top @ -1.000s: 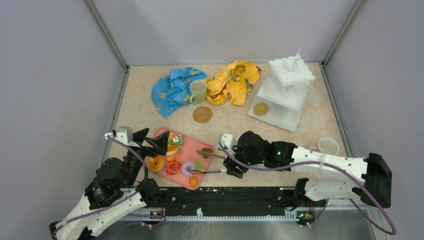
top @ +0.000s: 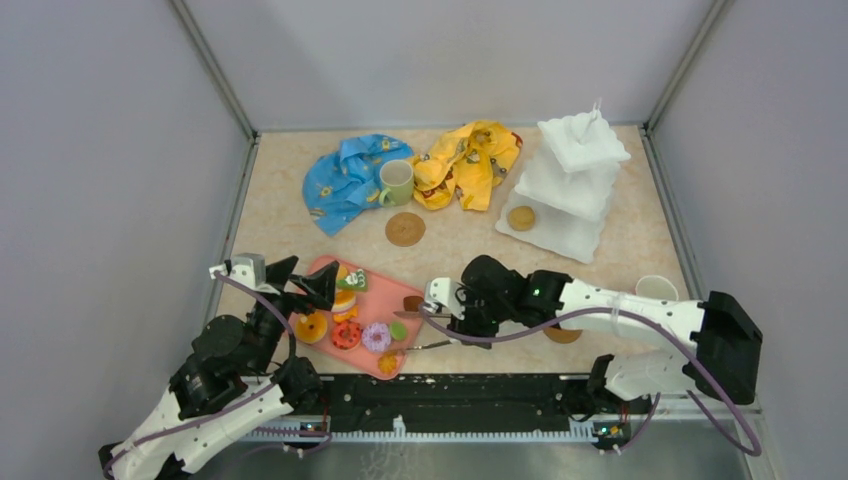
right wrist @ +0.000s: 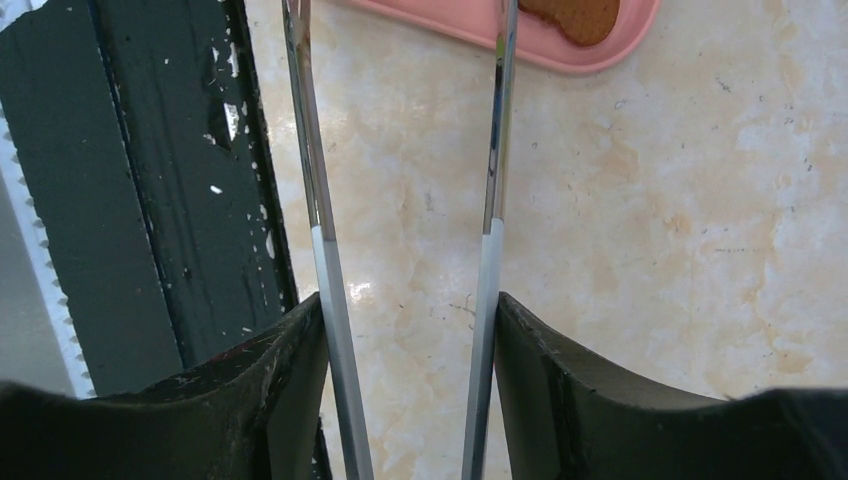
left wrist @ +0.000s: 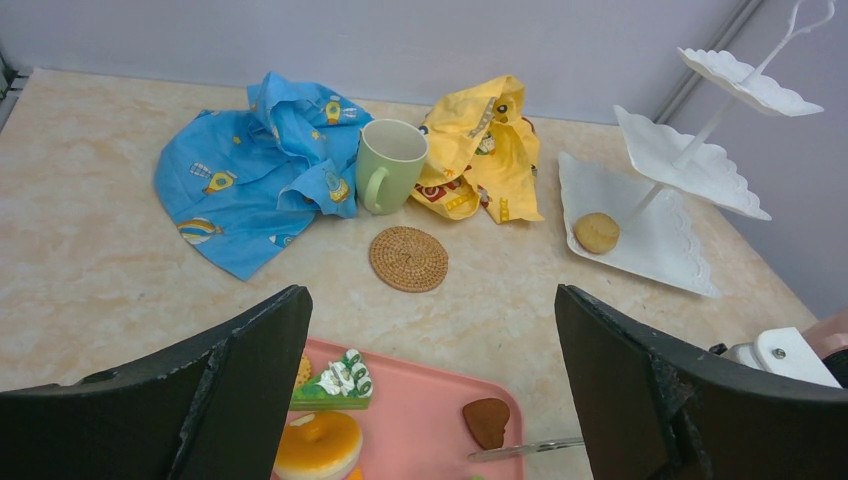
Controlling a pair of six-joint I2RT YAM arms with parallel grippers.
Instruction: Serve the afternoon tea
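Note:
My right gripper is shut on a pair of metal tongs [right wrist: 345,355] with pale grey handle ends. The two tong arms stand spread apart, and nothing shows between them; their tips reach over the right edge of the pink tray [top: 385,285]. Toy food crowds that tray: a brown piece [left wrist: 487,422], a purple donut [top: 377,337], a red donut [top: 346,335] and more. Above the tray's left side, my left gripper hangs open and empty. The white tiered stand [top: 548,185] at the back right carries one round tan cookie [left wrist: 597,232] on its lowest tier.
A green mug [top: 396,182] stands between a blue cloth [top: 345,185] and a yellow cloth [top: 470,165]. In front lies a woven coaster [top: 405,229]. A white cup [top: 656,288] sits at the right edge, behind the right arm. Table centre is clear.
The right arm has shifted left, its gripper drawing nearer the tray. The tong tips have moved slightly toward the front and right, off the purple donut. My left arm has stayed still.

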